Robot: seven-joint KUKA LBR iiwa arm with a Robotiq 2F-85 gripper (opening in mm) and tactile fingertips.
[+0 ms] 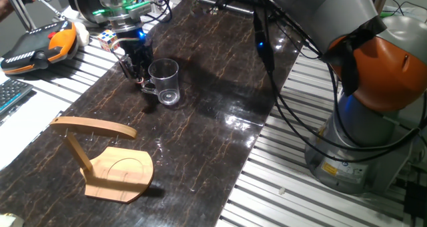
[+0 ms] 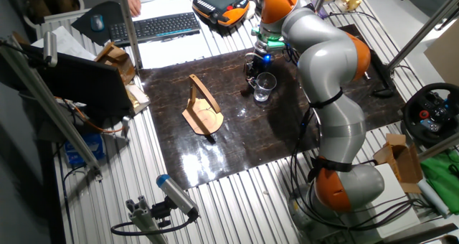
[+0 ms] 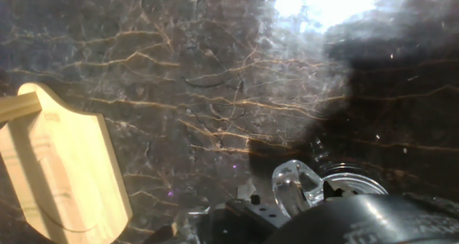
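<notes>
A clear glass mug (image 1: 165, 87) stands upright on the dark marbled table, its handle turned toward the gripper. My gripper (image 1: 141, 84) points down at the handle side, its tips low and close to the handle. From the other side, the gripper (image 2: 251, 80) appears just left of the mug (image 2: 264, 87). The wrist view catches the mug's handle (image 3: 289, 185) at the bottom edge, between dark gripper parts; the gripper body hides most of the mug. Whether the fingers touch the handle, or how wide they stand, is not clear.
A wooden stand (image 1: 119, 175) with a round recess in its base and a curved overhead arm occupies the table's near left part. The orange-black teach pendant (image 1: 41, 48) and a puzzle cube (image 1: 109, 39) lie beyond the table's edge. Bare tabletop separates mug and stand.
</notes>
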